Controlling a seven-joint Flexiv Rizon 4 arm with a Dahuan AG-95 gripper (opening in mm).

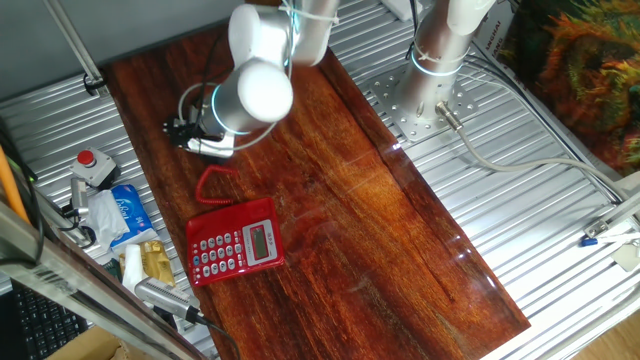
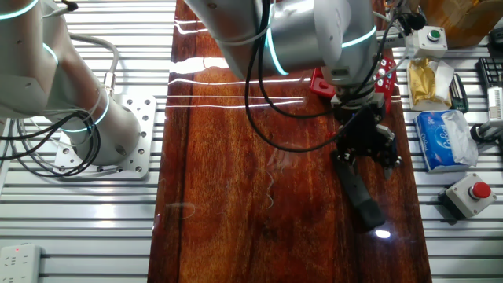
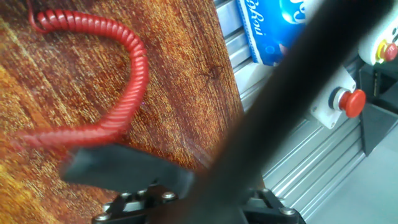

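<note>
A red desk telephone (image 1: 236,241) lies on the dark wooden board, its keypad facing up. From its side near the arm runs a red coiled cord (image 1: 205,184), which loops across the wood. My gripper (image 1: 190,142) hangs beyond the phone, near the board's far-left edge. In the wrist view a dark handset's end points left, and a dark cable crosses up to the right, blurred. The black handset lies on the board, not held between the gripper's fingers. The red cord (image 3: 134,62) curves past the handset's end.
Off the board's edge stand a red push button (image 2: 479,190) on its box, a blue-and-white tissue pack (image 2: 444,141) and a gold packet (image 2: 431,82). The middle of the board (image 1: 350,220) is bare.
</note>
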